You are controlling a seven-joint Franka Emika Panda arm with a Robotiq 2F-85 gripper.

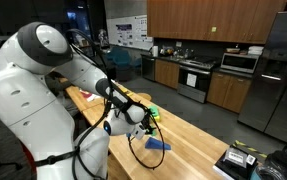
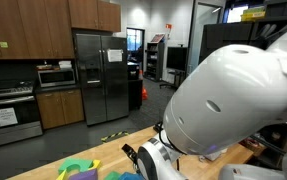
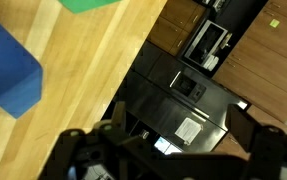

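My gripper is open, its dark fingers wide apart at the bottom of the wrist view with nothing between them. A blue block (image 3: 8, 70) lies on the wooden table at that view's left edge, partly cut off. Part of a green block (image 3: 86, 3) shows at the top. In exterior view 1 a blue block (image 1: 157, 144) lies on the table just right of the arm's end, and green shapes (image 1: 154, 112) sit behind it. From the other side, a green arch (image 2: 75, 165), a purple block (image 2: 86, 175) and a yellow piece (image 2: 95, 164) are visible.
Bare wood of the table (image 1: 188, 140) stretches to the right of the arm. Another blue item (image 1: 238, 158) and dark equipment (image 1: 278, 165) stand at the near right. Kitchen cabinets, a stove (image 1: 194, 80) and a fridge are in the background.
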